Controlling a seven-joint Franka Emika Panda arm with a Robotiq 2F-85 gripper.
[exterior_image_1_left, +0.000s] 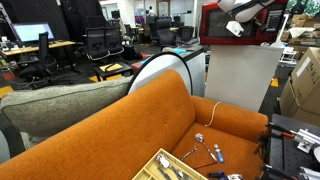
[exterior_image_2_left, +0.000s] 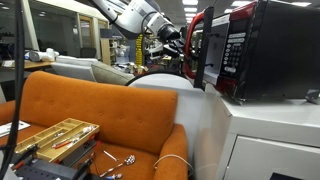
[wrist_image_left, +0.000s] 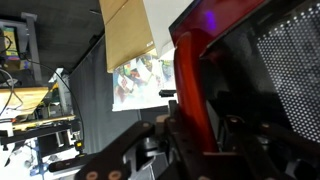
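Note:
A microwave with a red-rimmed door stands on a white cabinet; its door hangs ajar, swung away from the button panel. My gripper is at the door's outer edge. Filling the middle of the wrist view is the long red handle, which runs down between the dark fingers. The gripper is shut on this handle. The handle's lower end and the exact contact are hidden in dark blur. In exterior view 1 the white arm reaches in front of the microwave.
Below stands the white cabinet. An orange sofa lies to the left, with a wooden tray of utensils and several loose tools on it. Bare floor and office chairs are farther back.

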